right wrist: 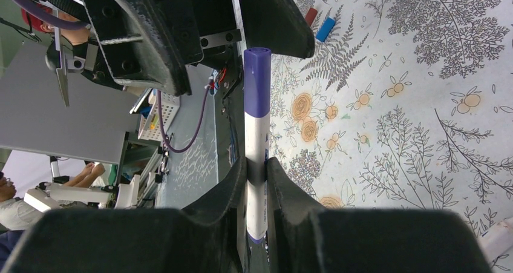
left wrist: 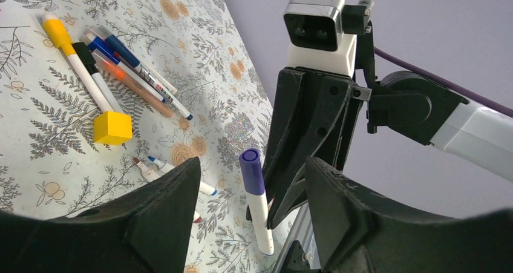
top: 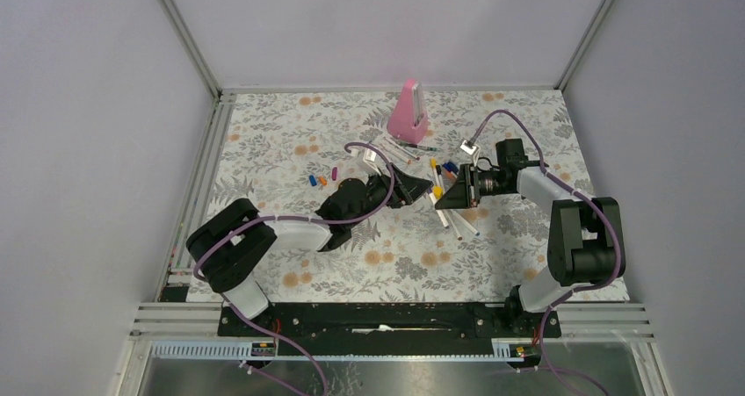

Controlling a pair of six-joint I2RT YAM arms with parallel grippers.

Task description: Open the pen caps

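Observation:
A white marker with a purple cap (right wrist: 257, 82) stands in my right gripper, whose fingers are shut on its white barrel. My left gripper is part open, its fingers on either side of the purple cap (left wrist: 251, 170) in the left wrist view, with gaps showing on both sides. From above, the left gripper (top: 425, 191) and the right gripper (top: 441, 203) are close together over the table. Loose capped pens lie nearby: a yellow-capped one (left wrist: 84, 79), a black-capped one (left wrist: 100, 82) and several blue and orange ones.
A yellow cube (left wrist: 112, 128) sits beside the pens. The pink pen holder (top: 409, 111) stands at the back, with several pens in front of it. Small loose caps, including a blue cap (right wrist: 325, 29) and an orange cap (top: 322, 181), lie left of centre.

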